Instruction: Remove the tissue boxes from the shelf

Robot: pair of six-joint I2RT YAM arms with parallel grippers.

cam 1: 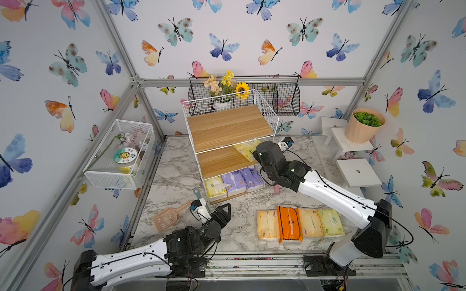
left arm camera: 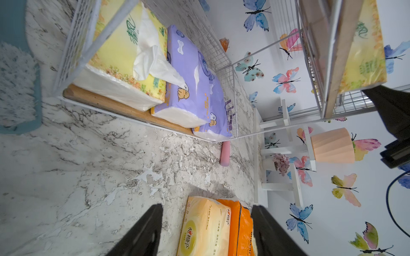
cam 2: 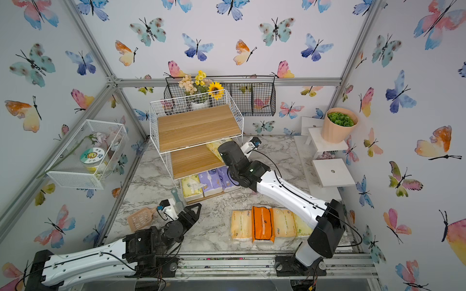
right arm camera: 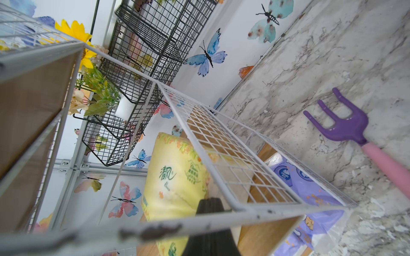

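Observation:
A white wire shelf point(cam 1: 230, 123) with wooden boards holds a yellow tissue pack point(right arm camera: 170, 179) on its middle level, and a yellow pack point(cam 1: 214, 188) beside two purple packs point(left arm camera: 185, 81) on the bottom. My right gripper, shut, reaches against the middle yellow pack at the shelf's right front; its fingertip point(right arm camera: 209, 204) is partly behind white wire. My left gripper is open and empty, low in front of the shelf's left. Several tissue packs point(cam 1: 290, 224), yellow and orange, lie in a row at the front right of the table.
A purple fork point(right arm camera: 346, 128) lies right of the shelf. A pink slotted spatula point(cam 1: 165, 218) and teal brush point(left arm camera: 17, 81) lie left. White steps point(cam 1: 356, 172) with a plant pot point(cam 2: 332, 131) stand right, a white basket point(cam 1: 111, 174) hangs left. Table space is clear before the shelf.

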